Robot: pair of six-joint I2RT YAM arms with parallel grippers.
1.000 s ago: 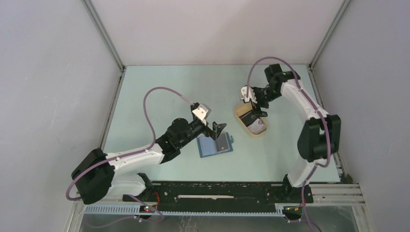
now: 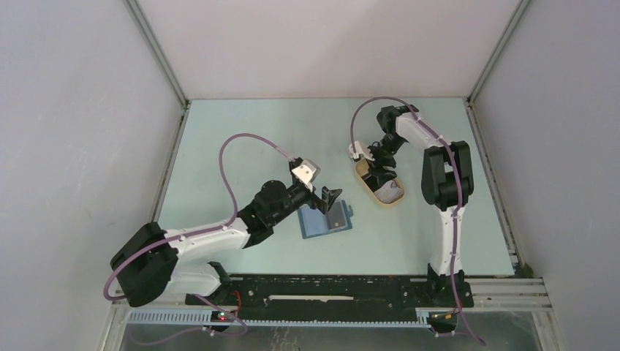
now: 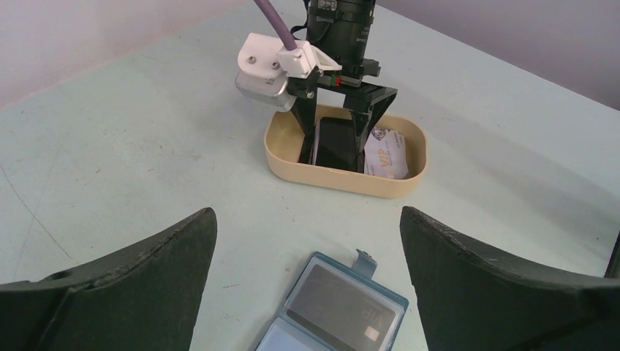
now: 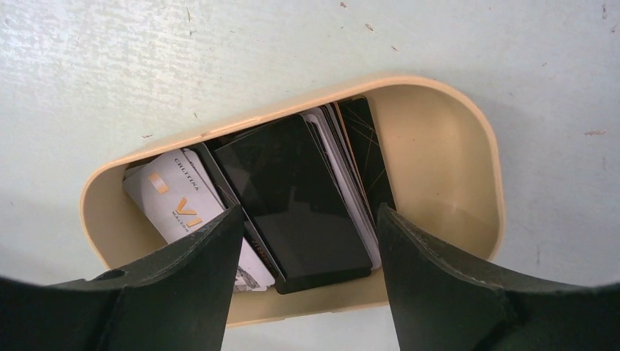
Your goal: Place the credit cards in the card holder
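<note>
A beige oval tray (image 4: 441, 157) holds a black card (image 4: 292, 208), white cards (image 4: 175, 194) and several others on edge. My right gripper is down at the tray, fingers apart on either side of the black card; whether they touch it I cannot tell. A blue card holder (image 2: 314, 223) with a grey card (image 3: 336, 300) in it lies on the table below my left gripper, which is open with nothing between its fingers.
The pale table (image 2: 219, 161) is clear at the back left and round the tray's front side. My left arm stands over the lower middle.
My right arm has swung left in the top view and settled lower over the tray. The left arm has barely moved.
</note>
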